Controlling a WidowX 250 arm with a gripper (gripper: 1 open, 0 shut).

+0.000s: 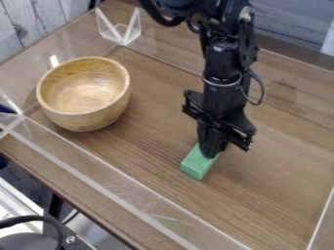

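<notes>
The black robot arm reaches down from the top centre to my gripper point(213, 145), whose tip is at the upper end of a green block point(197, 164) lying on the wooden table point(261, 205). The gripper looks closed; whether it touches or holds the block is unclear, as the tip hides that end of the block.
A wooden bowl point(84, 90) sits at the left. A clear plastic piece point(119, 27) stands at the back left. The table's right side is mostly free. A dark object point(29, 236) is at the lower-left corner, off the table's edge.
</notes>
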